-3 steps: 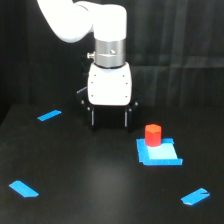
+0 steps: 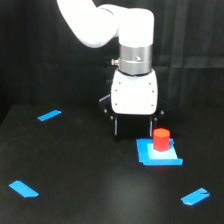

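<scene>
A small red block (image 2: 161,140) stands on a white patch (image 2: 155,155) framed by blue tape, right of the table's middle. My gripper (image 2: 134,128) is just to the left of the block, its dark fingers spread wide and pointing down. The gap between them looks empty. The right finger is close to the block's left side; whether they touch, I cannot tell.
Strips of blue tape lie at the back left (image 2: 49,115), the front left (image 2: 23,189) and the front right (image 2: 195,197). Otherwise the dark tabletop (image 2: 95,180) is bare, with a dark curtain behind it.
The arm and gripper have shifted right and slightly lower. The red block now sits a little further right and nearer the camera on the white patch. The fingers remain apart.
</scene>
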